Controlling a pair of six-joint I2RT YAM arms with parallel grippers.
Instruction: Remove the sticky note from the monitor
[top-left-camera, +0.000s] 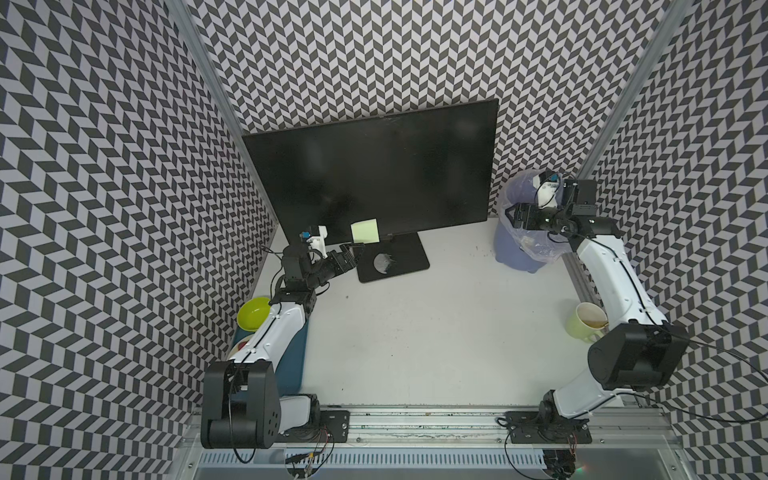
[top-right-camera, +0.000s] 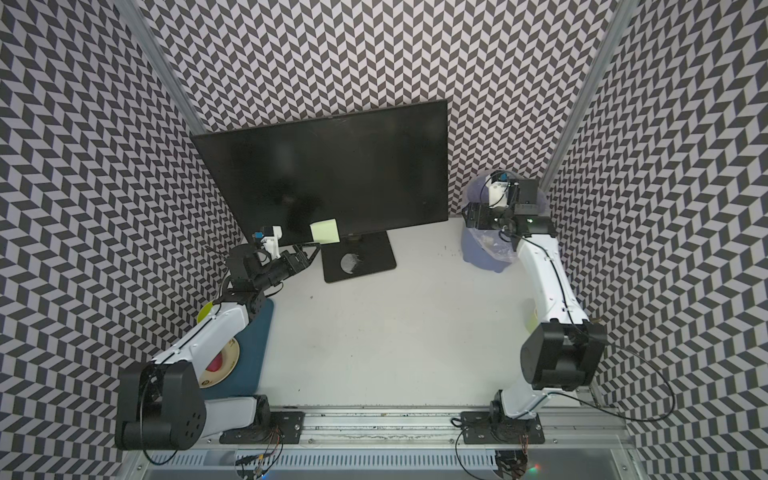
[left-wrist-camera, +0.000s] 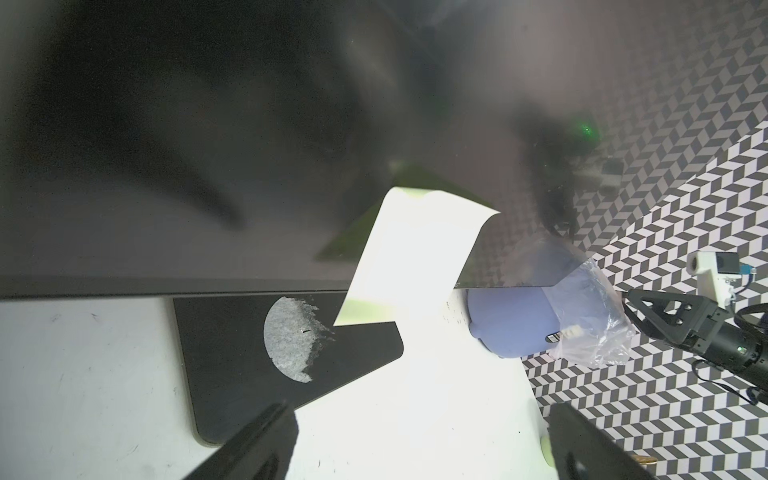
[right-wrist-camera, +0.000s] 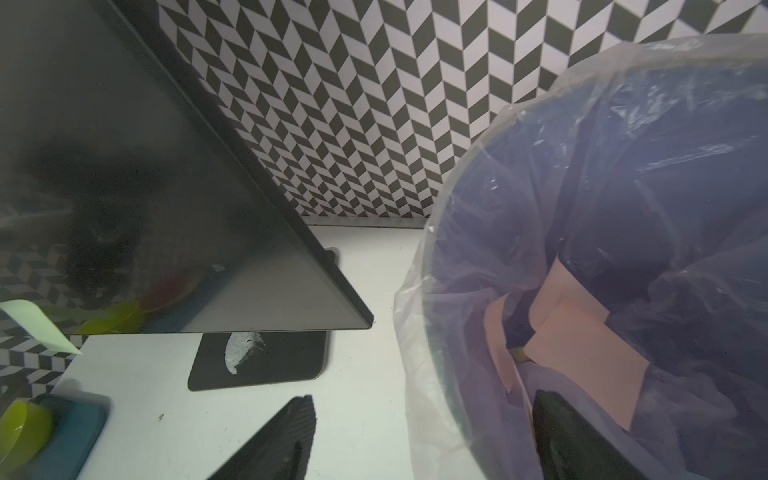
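One pale yellow-green sticky note (left-wrist-camera: 420, 256) clings to the lower part of the black monitor (top-left-camera: 384, 172), its lower edge hanging past the frame and its corners curling. Just below and left of it, my left gripper (top-left-camera: 345, 257) stands open; in the left wrist view its fingers (left-wrist-camera: 260, 448) are spread wide, with bare table between them. My right gripper (top-left-camera: 521, 216) is held over the lined bin (top-left-camera: 516, 248) at the right. Its fingers (right-wrist-camera: 280, 444) stand apart in the right wrist view and a pinkish note, seen nearly edge-on, clings to the right one. Pinkish paper notes (right-wrist-camera: 588, 352) lie inside the bin.
A yellow mug (top-left-camera: 588, 321) stands near the right arm. At the left, a green bowl (top-left-camera: 253, 313) and a plate (top-right-camera: 228, 364) sit on a blue mat (top-right-camera: 256, 352). The monitor's base (top-left-camera: 404, 260) rests on the table, whose middle is clear.
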